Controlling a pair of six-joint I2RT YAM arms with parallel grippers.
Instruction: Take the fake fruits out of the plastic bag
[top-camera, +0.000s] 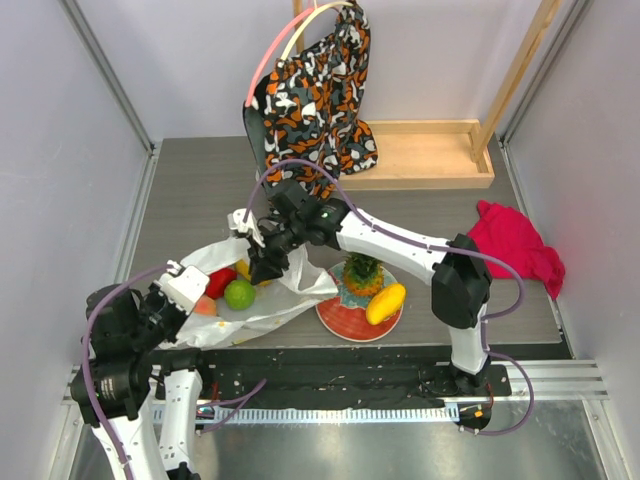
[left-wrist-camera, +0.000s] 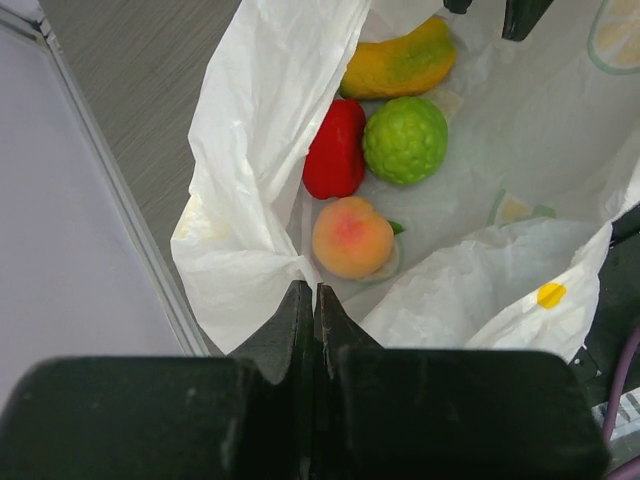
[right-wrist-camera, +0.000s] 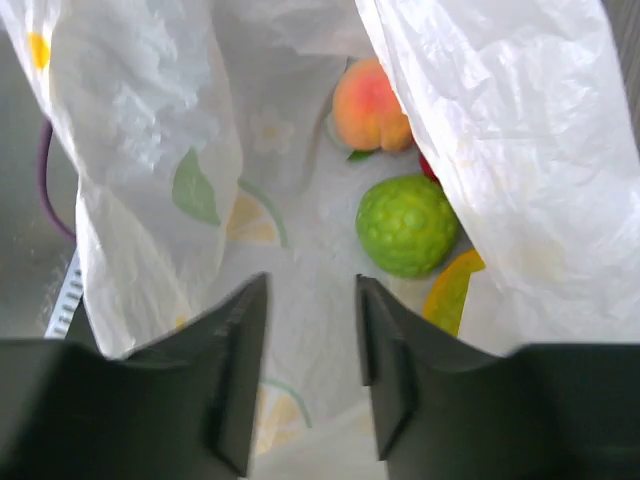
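Observation:
The white plastic bag (left-wrist-camera: 249, 200) lies spread open, holding a peach (left-wrist-camera: 352, 238), a red pepper (left-wrist-camera: 333, 152), a green fruit (left-wrist-camera: 405, 140) and a yellow banana-like fruit (left-wrist-camera: 400, 63). My left gripper is shut at the bag's near part, below the peach; whether thin plastic is between its fingers is hard to tell. My right gripper hangs over the bag with its blurred fingers apart and nothing seen between them, above the green and yellow fruits.
A red plate (top-camera: 342, 323) with a pineapple (top-camera: 363, 277) and a yellow fruit (top-camera: 385, 303) sits right of the bag. A red cloth (top-camera: 515, 250) lies far right; a camouflage bag (top-camera: 315, 100) and wooden stand (top-camera: 410, 155) stand at the back.

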